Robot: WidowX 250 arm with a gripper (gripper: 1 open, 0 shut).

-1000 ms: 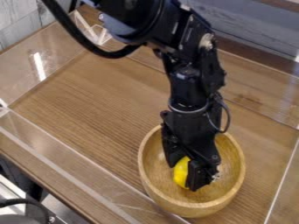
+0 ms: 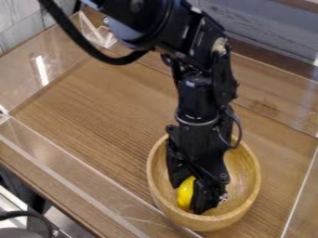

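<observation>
A black robot arm reaches down from the top into a round tan bowl (image 2: 239, 205) near the lower right of the table. Its gripper (image 2: 199, 188) is low inside the bowl, over a small yellow object (image 2: 185, 193) at the bowl's left part. The black fingers partly cover the yellow object, and I cannot tell whether they are closed on it.
The wooden table (image 2: 87, 112) is bare to the left and behind the bowl, with clear strips along its edges. A grey wall is at the top left. A dark cable and metal parts show beyond the edge at the bottom left.
The gripper and the yellow object have shifted a little left and down within the bowl.
</observation>
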